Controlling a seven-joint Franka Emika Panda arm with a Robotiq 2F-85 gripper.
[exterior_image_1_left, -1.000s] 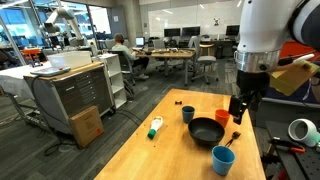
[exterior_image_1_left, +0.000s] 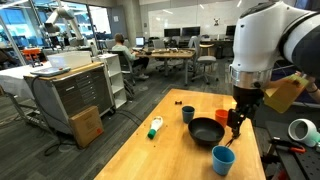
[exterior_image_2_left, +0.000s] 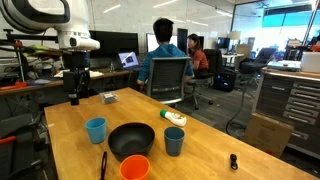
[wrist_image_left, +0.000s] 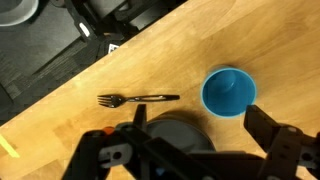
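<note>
My gripper is open in the wrist view, its two black fingers wide apart with nothing held between them. It hangs above the table in exterior view 1, near a light blue cup (exterior_image_1_left: 222, 160) and a black bowl (exterior_image_1_left: 207, 131). In the wrist view a dark fork (wrist_image_left: 138, 99) lies flat on the wood, left of the blue cup (wrist_image_left: 228, 92); the bowl (wrist_image_left: 180, 128) is partly covered by the gripper. Exterior view 2 has the fork (exterior_image_2_left: 103, 166) beside the bowl (exterior_image_2_left: 131, 141), with an orange cup (exterior_image_2_left: 135, 169) in front.
A darker blue cup (exterior_image_2_left: 174, 142) stands beyond the bowl. A white and green bottle (exterior_image_2_left: 172, 117) lies farther back, and a small black object (exterior_image_2_left: 233, 161) sits off to one side. The wooden table (exterior_image_1_left: 165, 160) is clear left of the blue cup in exterior view 1.
The arm has shifted and the gripper hangs lower in exterior view 1, closer to the bowl and the fork. Things on the table look unmoved.
</note>
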